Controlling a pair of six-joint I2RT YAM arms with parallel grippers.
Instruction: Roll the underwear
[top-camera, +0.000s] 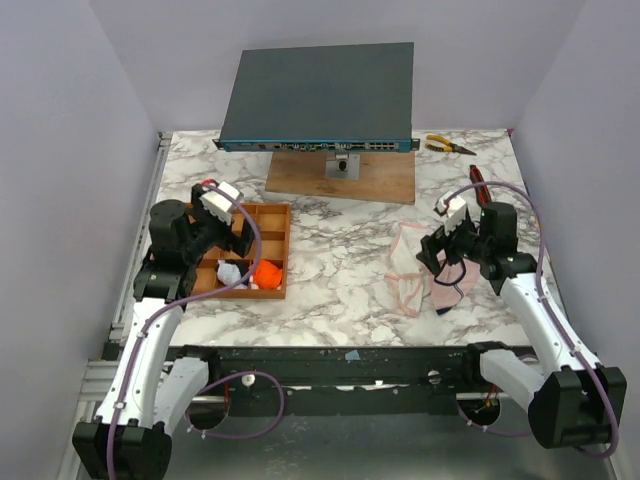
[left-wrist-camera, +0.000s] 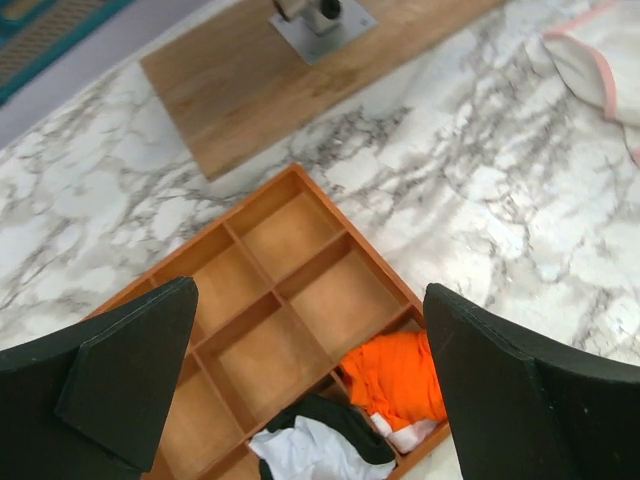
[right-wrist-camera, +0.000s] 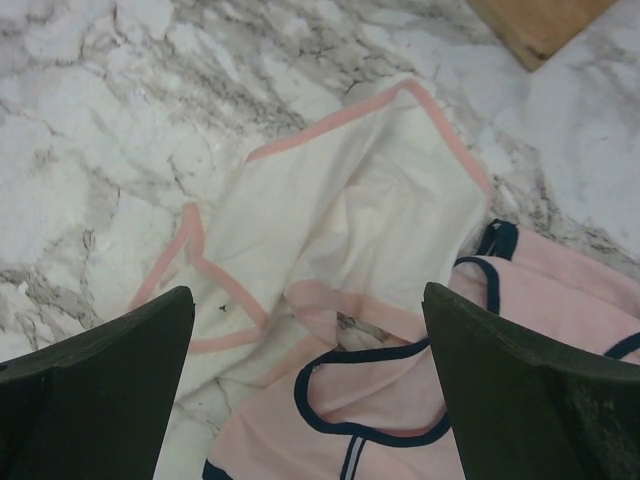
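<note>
White underwear with pink trim lies crumpled and flat on the marble table; in the top view its left part shows beside my right arm. Overlapping or touching it is a pink pair with dark navy trim. Above both garments hovers my right gripper, open, with nothing held between its fingers. On the left, my left gripper stands open and empty over a brown divided box. Orange cloth and a white-and-dark bundle fill two of its near compartments.
A wooden board with a metal stand carries a large dark flat device at the back. Yellow-handled pliers and a red tool lie at the back right. The table's middle is clear marble.
</note>
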